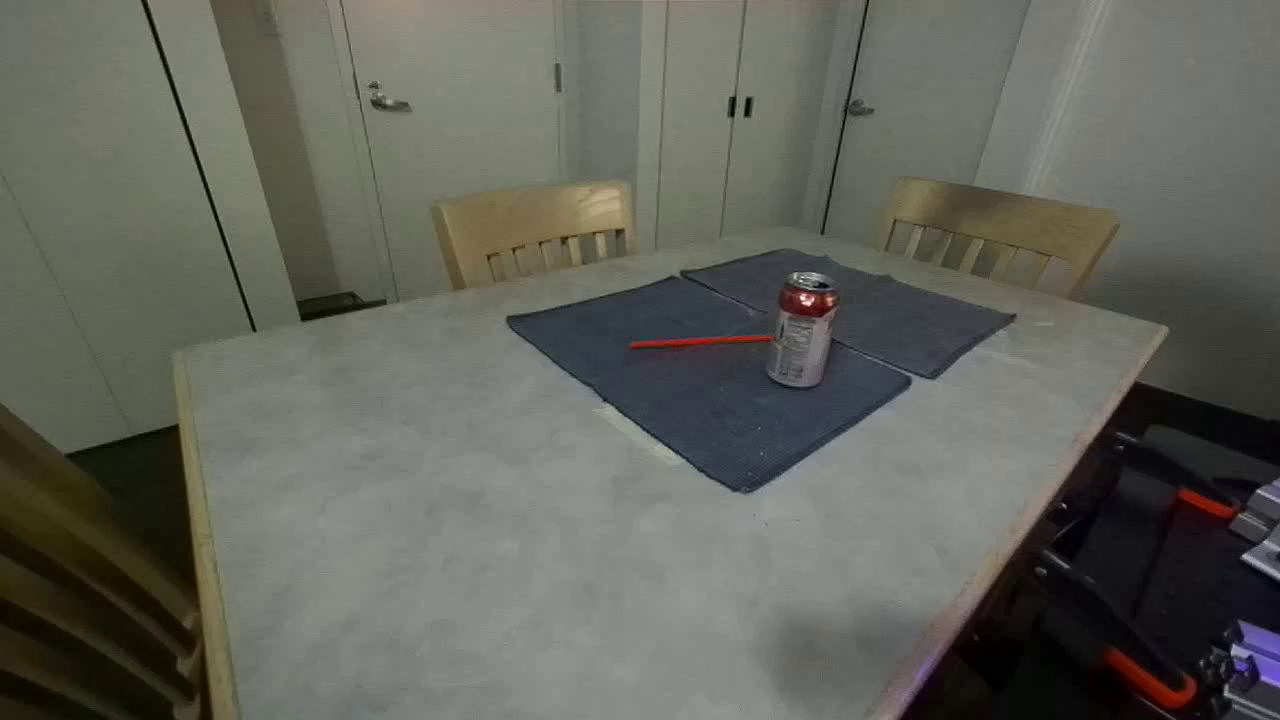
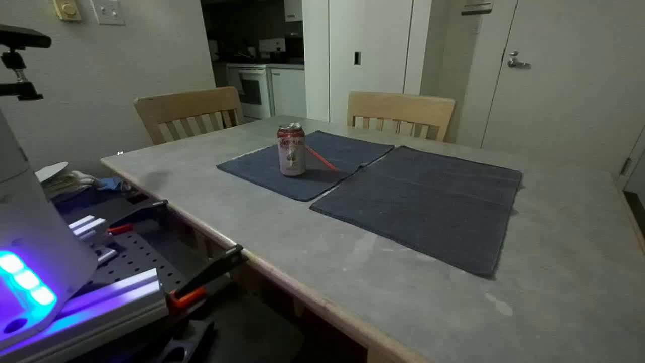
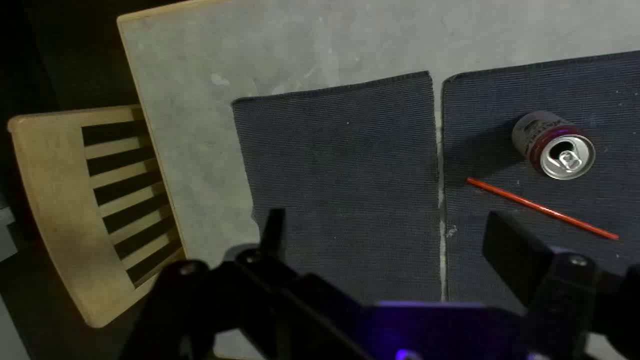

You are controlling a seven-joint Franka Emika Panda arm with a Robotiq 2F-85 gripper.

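An opened drink can (image 1: 801, 332), red at the top and pale below, stands upright on one of two dark blue placemats (image 1: 720, 414). Lying flat on the same mat close by is a red straw (image 3: 543, 208); in the wrist view its left end comes near the gap between the mats. The can (image 3: 553, 145) shows its open mouth and tab from above. My gripper is open, its dark fingers wide apart over the mats, with nothing between them. Neither exterior view shows the gripper.
Wooden chairs (image 2: 402, 115) stand around the grey table (image 1: 456, 516), which is bare apart from the mats and what lies on them. Clamps (image 2: 211, 272) grip beside the table's edge near the robot base (image 2: 36, 242).
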